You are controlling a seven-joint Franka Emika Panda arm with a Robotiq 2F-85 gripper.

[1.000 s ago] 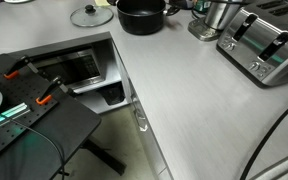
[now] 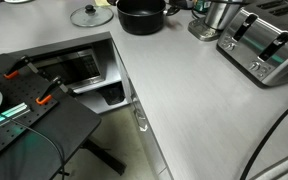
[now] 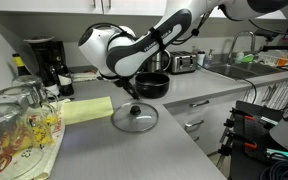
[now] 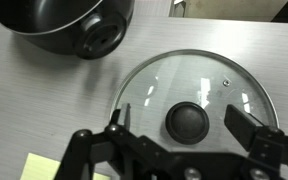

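A glass lid (image 4: 159, 85) with a round black knob (image 4: 187, 123) lies flat on the counter, seen from above in the wrist view. My gripper is open above it, one finger on each side of the knob in that view, with nothing held. In exterior view 2 the lid (image 3: 149, 123) rests on the counter, below the end of the white arm (image 3: 112, 50). The black pot (image 3: 154, 86) stands behind it, uncovered. Exterior view 1 shows the lid (image 2: 91, 16) beside the pot (image 2: 142, 14), but not my gripper.
A yellow sheet (image 3: 87, 109) lies left of the lid. Farther left are upside-down glasses on a colourful towel. A silver toaster (image 2: 267, 40) stands along the counter beyond the pot. The long counter stretch (image 2: 199, 95) in front of the toaster is clear.
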